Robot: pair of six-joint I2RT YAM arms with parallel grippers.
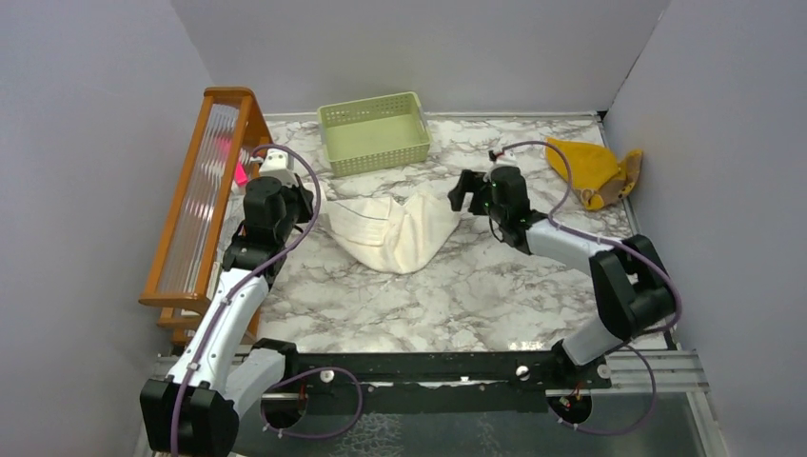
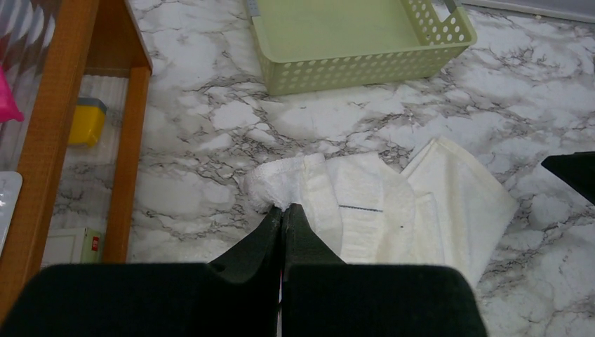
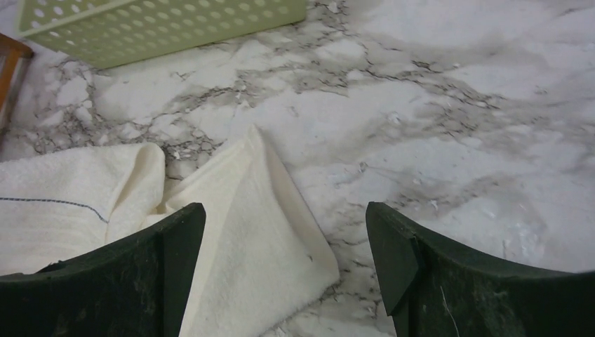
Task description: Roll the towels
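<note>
The white towel (image 1: 392,238) lies rumpled and partly folded on the marbled table, left of its middle. In the left wrist view, my left gripper is shut on a bunched corner of the towel (image 2: 358,203), at the towel's left end. A thin dark stripe crosses the cloth near there. My right gripper is open, its fingers wide apart, just beyond the towel's right end. Between those fingers, in the right wrist view, the free corner of the towel (image 3: 259,260) shows, not gripped.
An empty green basket (image 1: 376,159) stands behind the towel. The wooden rack (image 1: 176,248) is close beside my left arm. A yellow cloth (image 1: 582,167) lies at the back right. Table in front of the towel is clear.
</note>
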